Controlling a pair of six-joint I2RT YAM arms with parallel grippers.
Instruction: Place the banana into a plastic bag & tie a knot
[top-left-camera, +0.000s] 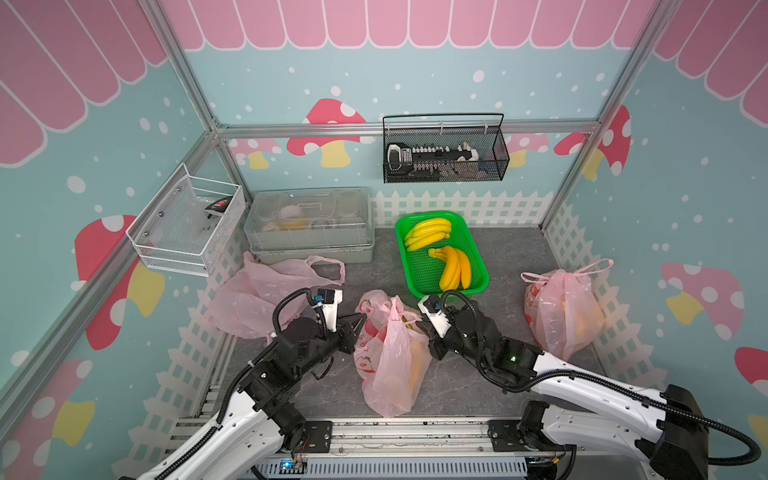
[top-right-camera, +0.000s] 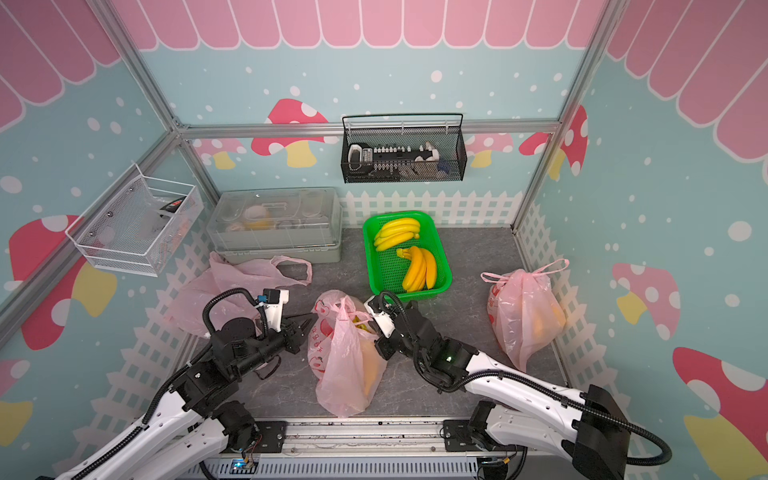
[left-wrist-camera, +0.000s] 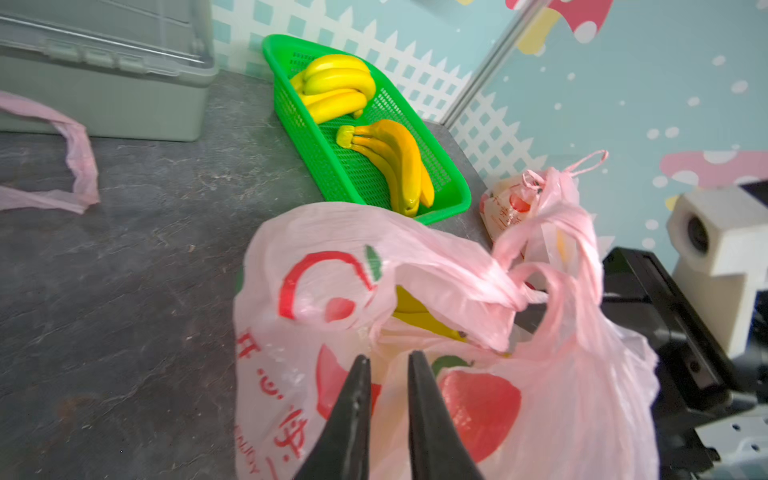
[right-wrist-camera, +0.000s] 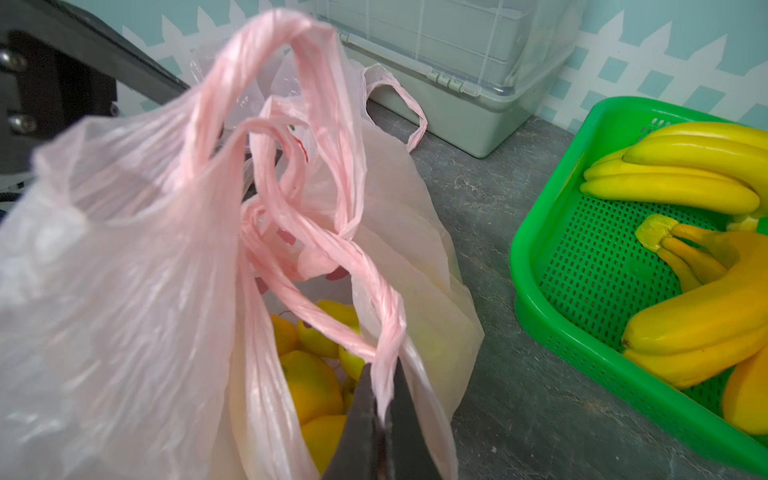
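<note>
Between my two grippers a pink-and-white plastic bag (top-left-camera: 392, 360) stands on the grey table, its top bunched with twisted handles (right-wrist-camera: 288, 200). Yellow bananas (right-wrist-camera: 308, 384) show inside through its opening. My left gripper is at the bag's left side, its fingers parted by a narrow gap with no material gripped; the printed bag wall lies beyond them. From the right, my right gripper is shut on a twisted pink strand of the handle. The loops cross over each other above the opening; whether they form a knot cannot be told.
Behind stands a green basket (top-left-camera: 405, 264) with two banana bunches (top-left-camera: 453, 268). A filled pink bag (top-left-camera: 564, 312) sits at right, a flat empty bag (top-left-camera: 256, 296) at left. A grey lidded box (top-left-camera: 312, 252) stands at the back left.
</note>
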